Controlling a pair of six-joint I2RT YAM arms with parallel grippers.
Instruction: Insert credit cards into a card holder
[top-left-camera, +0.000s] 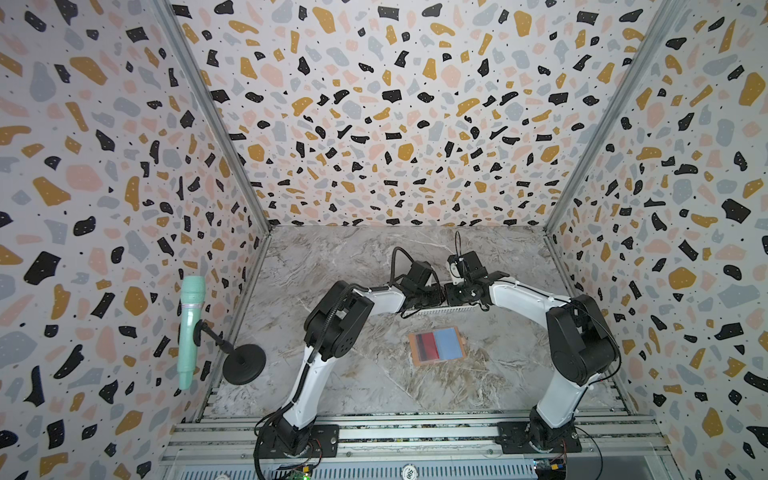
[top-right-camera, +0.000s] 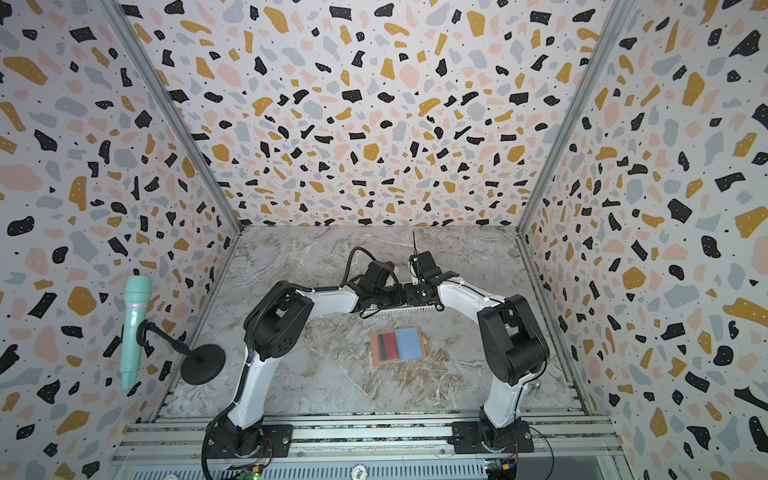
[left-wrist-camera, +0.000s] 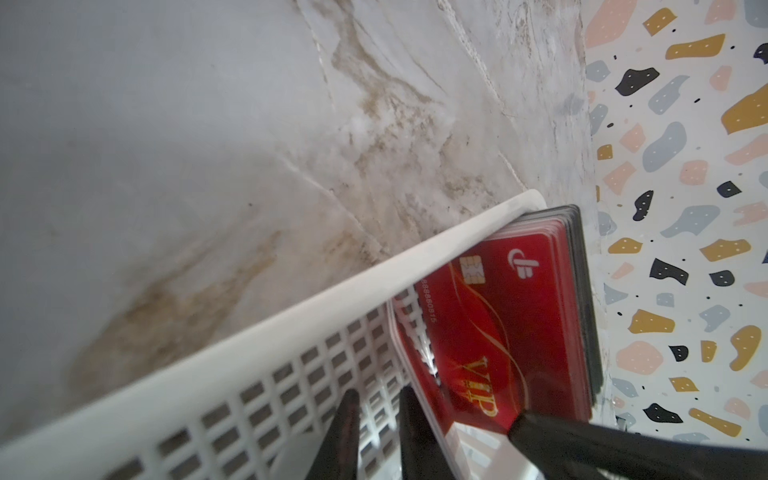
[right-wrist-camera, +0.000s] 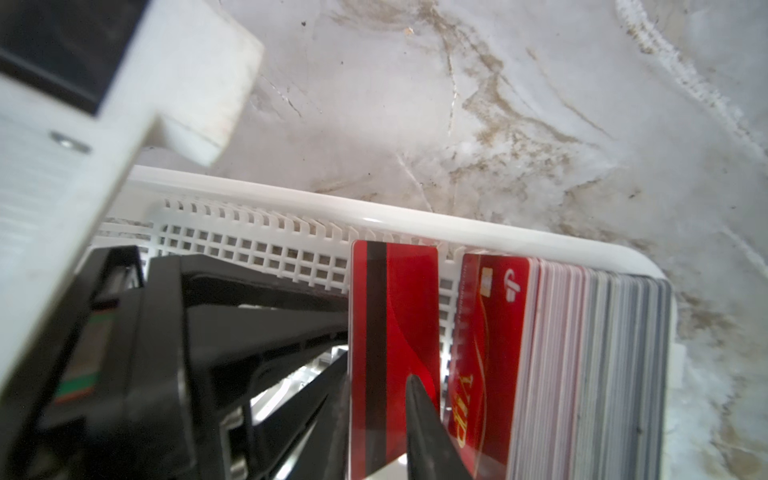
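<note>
The open card holder (top-left-camera: 415, 352) lies on the table, a red panel on its left half and a blue one on its right. Behind it, both grippers work over the white basket (right-wrist-camera: 512, 234). One red card (right-wrist-camera: 412, 320) stands on edge, apart from the card stack (right-wrist-camera: 560, 360), its dark stripe facing right, towards the stack. My right gripper is open, its fingers either side of that card. My left gripper has narrowly parted fingers beside the card's thin edge, with nothing visible between them. Their tips are fully within the frame.
A red VIP card (left-wrist-camera: 512, 320) fronts the packed stack at the basket's right end. A green microphone (top-left-camera: 190, 328) stands on a black base (top-left-camera: 244, 365) at far left. Bare table surrounds the card holder.
</note>
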